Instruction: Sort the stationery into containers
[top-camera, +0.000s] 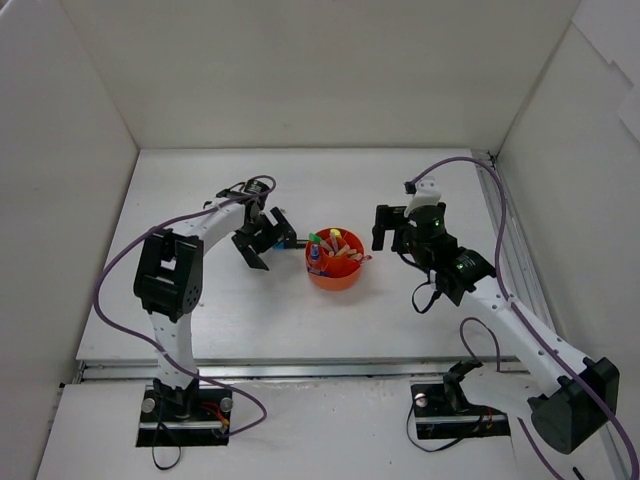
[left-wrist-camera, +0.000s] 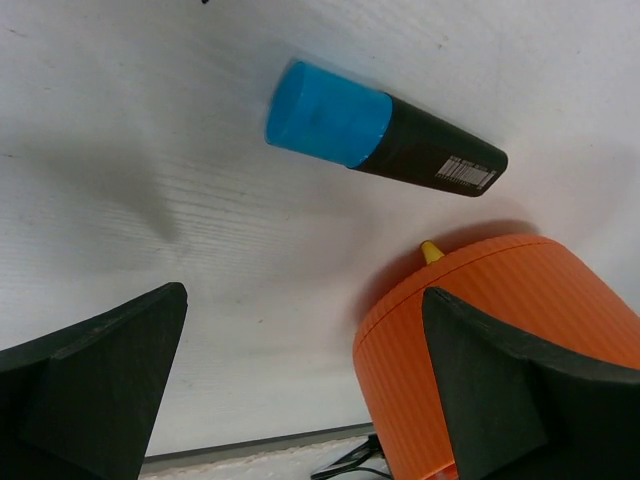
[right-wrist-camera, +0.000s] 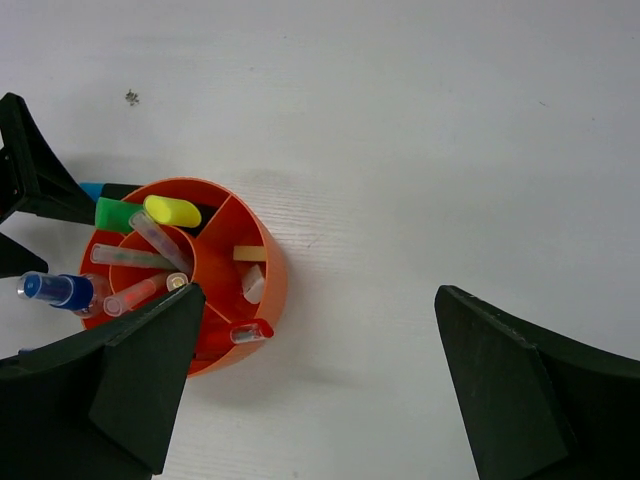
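Observation:
An orange divided round container sits mid-table, holding markers, pens and small blocks, among them a yellow marker and a green one. A dark marker with a blue cap lies on the table left of the container. My open left gripper hangs over that marker's near side; the left wrist view shows the marker beyond the fingertips, nothing between them. My open right gripper is above the table right of the container, empty.
The white table is clear at the front and back, and right of the container. Walls bound the back and sides.

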